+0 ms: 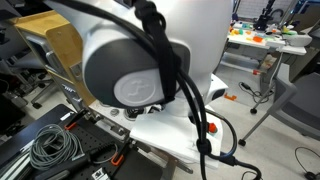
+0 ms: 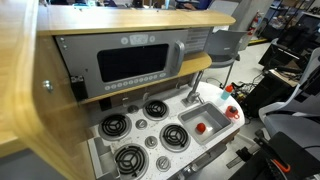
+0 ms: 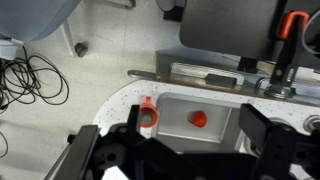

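In the wrist view my gripper stands open, its dark fingers wide apart at the bottom with nothing seen between them. A small red object (image 3: 199, 119) lies in the grey sink (image 3: 177, 102), framed by the gap between the fingers. The same red object (image 2: 201, 127) shows in the sink (image 2: 181, 132) in exterior view 2. To the left in the wrist view, another red item (image 3: 149, 117) rests on the white countertop (image 3: 115, 108). In exterior view 1 the big white arm hides the sink, and the gripper itself does not show.
A red and blue item (image 2: 227, 91) stands on the counter near the faucet (image 2: 194, 96). Stove burners (image 2: 157, 109) lie beside the sink, below the microwave (image 2: 135, 63). Cables (image 1: 58, 147) coil at the lower left.
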